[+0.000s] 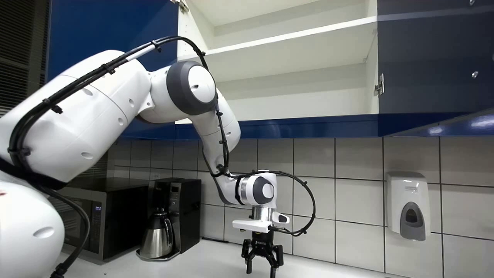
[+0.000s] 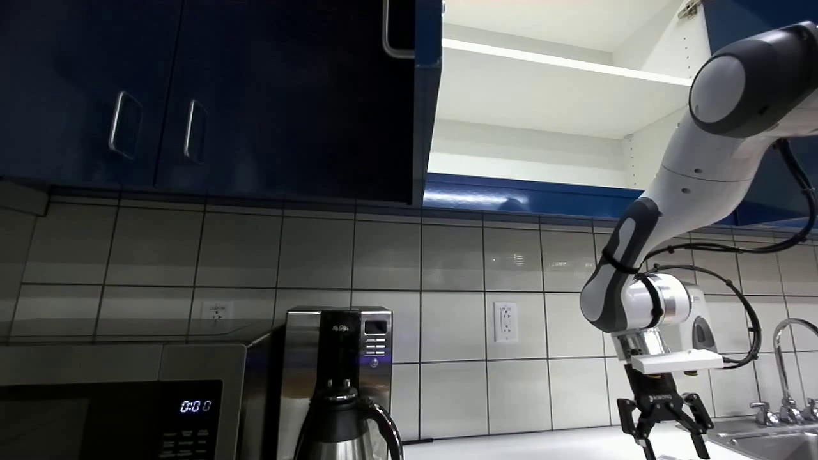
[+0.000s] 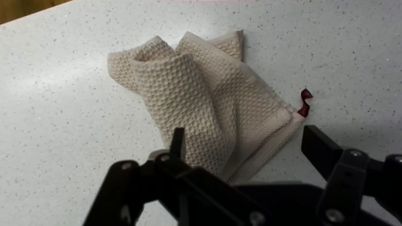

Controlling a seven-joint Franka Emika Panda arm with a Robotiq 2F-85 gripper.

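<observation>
A beige waffle-weave cloth (image 3: 181, 101) lies bunched and folded on the speckled white counter (image 3: 67, 124) in the wrist view, a small dark red loop (image 3: 306, 101) at its right corner. My gripper is open above the cloth's lower part, its fingers wide apart. Part of the cloth is hidden behind the gripper's body. Exterior view 1 has the gripper (image 1: 260, 269) pointing straight down, low over the counter; exterior view 2 shows the gripper (image 2: 675, 452) the same way at the right. Neither exterior view shows the cloth.
A coffee maker (image 1: 187, 213) with a steel carafe (image 1: 156, 238) stands left of the gripper, beside a microwave (image 1: 115, 208). Overhead, the open cabinet (image 1: 296, 95) has bare shelves. A soap dispenser (image 1: 408, 204) hangs on the tiled wall; a sink (image 2: 774, 441) lies at the right.
</observation>
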